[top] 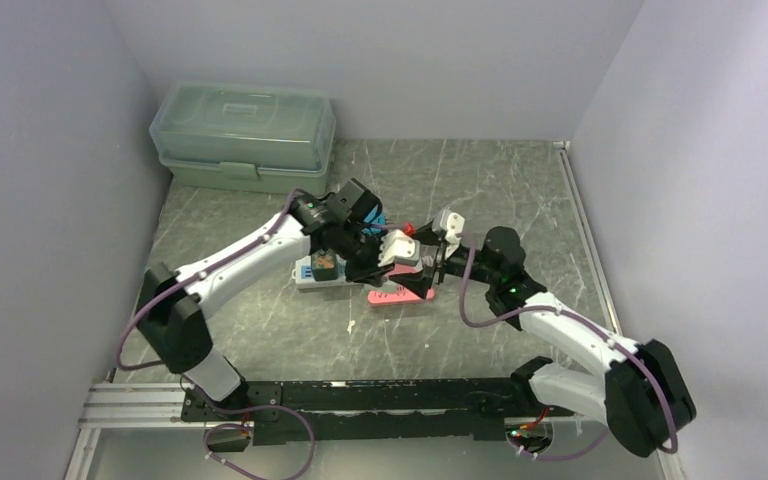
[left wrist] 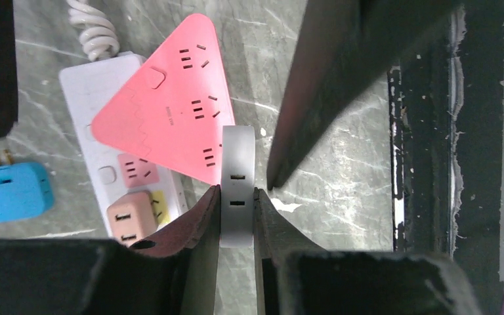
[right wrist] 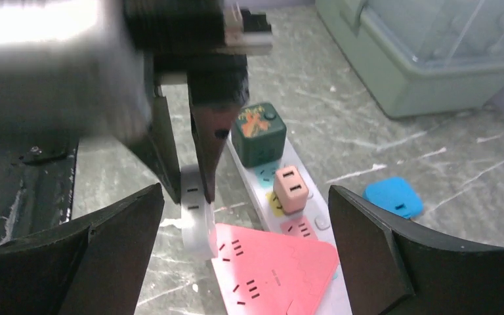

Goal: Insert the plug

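Note:
My left gripper is shut on a white plug [left wrist: 237,157], held over a pink triangular socket strip [left wrist: 164,105], which overlies a white power strip [left wrist: 85,92]. That strip carries a small pink plug [right wrist: 291,190] and a green plug [right wrist: 258,134]; a blue plug [left wrist: 13,190] lies beside it. My right gripper is open above the pink strip, its fingers framing it in the right wrist view and looming close to the held plug in the left wrist view.
A green lidded box [top: 242,135] stands at the back left. The table [top: 480,180] is clear at the back right and front left. Walls enclose both sides.

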